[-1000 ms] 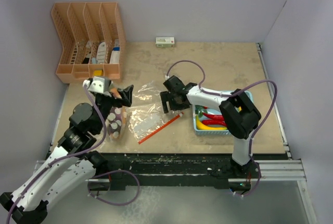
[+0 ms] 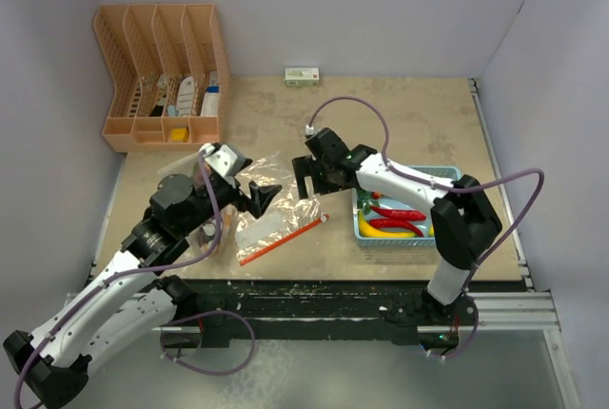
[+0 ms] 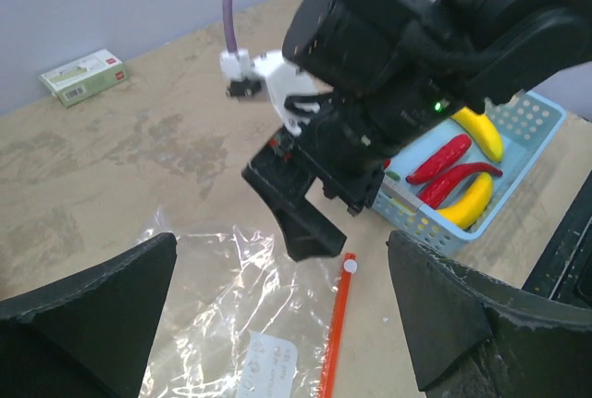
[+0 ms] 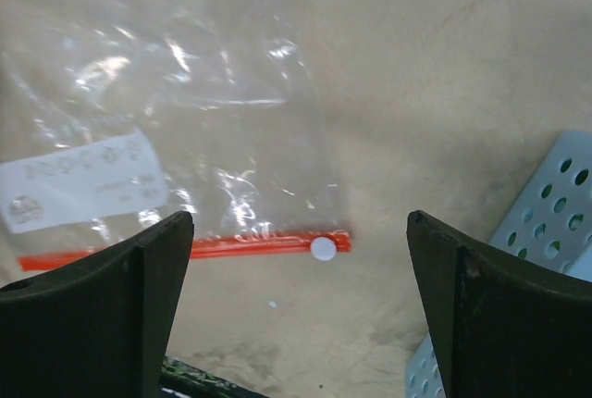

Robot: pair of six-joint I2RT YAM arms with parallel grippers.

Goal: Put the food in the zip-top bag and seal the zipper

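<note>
A clear zip top bag [image 2: 269, 214] lies flat on the table between the arms, its orange-red zipper strip [image 2: 283, 242] along the front edge. The white slider [image 4: 323, 248] sits near the strip's right end. Over the bag's left part, my left gripper [image 2: 262, 198] is open with nothing between its fingers. My right gripper [image 2: 306, 178] hangs open and empty above the bag's right edge. In the blue basket [image 3: 530, 153] are red peppers [image 3: 439, 159], yellow bananas [image 3: 469, 200] and something green; the right arm hides part of it in the top view.
A tan divided rack [image 2: 112, 86] with several items stands at the back left. One small box [image 2: 302, 76] rests against the back wall. Something partly hidden lies beneath the left arm. Bare table stretches across the back middle.
My right gripper closed at the bag's right edge but didn't get hold of it. My left gripper has moved right, over the bag. The bag has shifted slightly left since about a second ago.
</note>
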